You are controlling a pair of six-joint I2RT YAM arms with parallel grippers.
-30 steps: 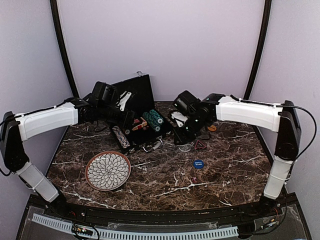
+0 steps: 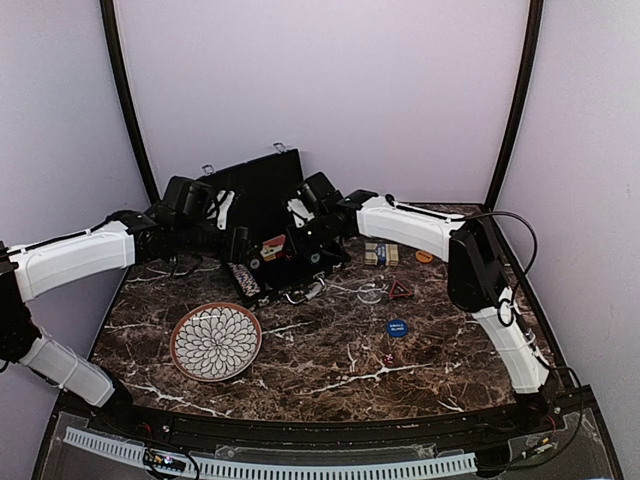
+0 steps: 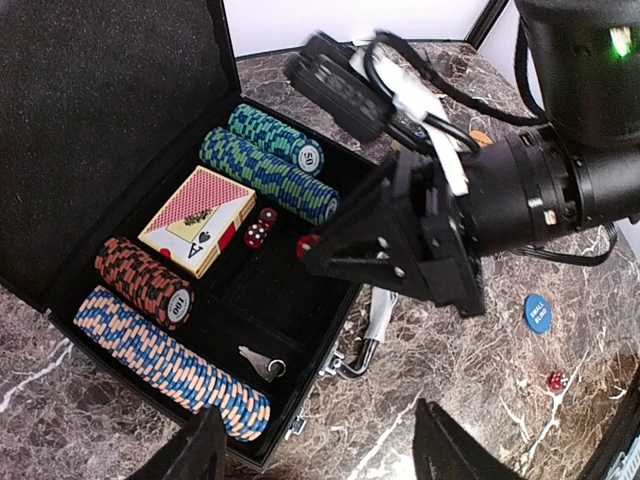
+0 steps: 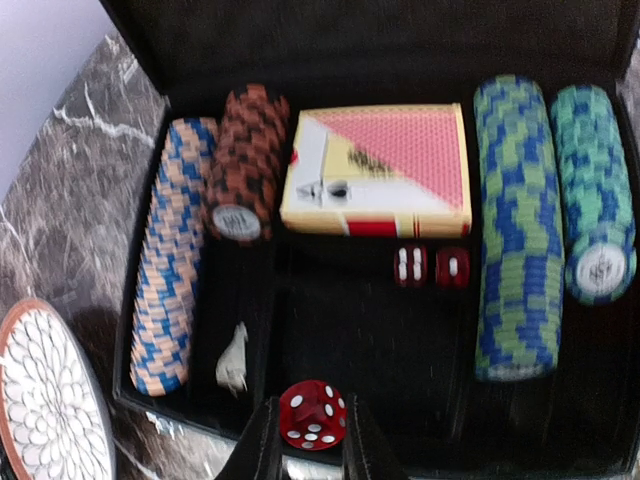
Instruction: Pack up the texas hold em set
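The black case (image 3: 295,411) stands with its lid up at the back. Inside it are orange-and-blue chips (image 3: 165,350), brown chips (image 3: 140,280), two green-and-blue chip rows (image 4: 518,230) and a card box (image 4: 385,170). Two red dice (image 4: 430,266) lie in front of the card box. My right gripper is over the case's front part, shut on another red die (image 4: 312,410). Above the case's left side my left gripper hangs open and empty. A further red die (image 3: 558,381) rests on the table.
A patterned plate (image 2: 215,341) lies front left. On the right are a blue small blind button (image 2: 397,328), an orange button (image 2: 424,256), a red triangle (image 2: 400,289), a clear disc (image 2: 370,295) and a light-coloured pack (image 2: 381,254). The front middle is mostly clear.
My right arm has swung left from beside the case to over it, carrying its die. The left arm has shifted slightly left. Objects on the table stay where they were.
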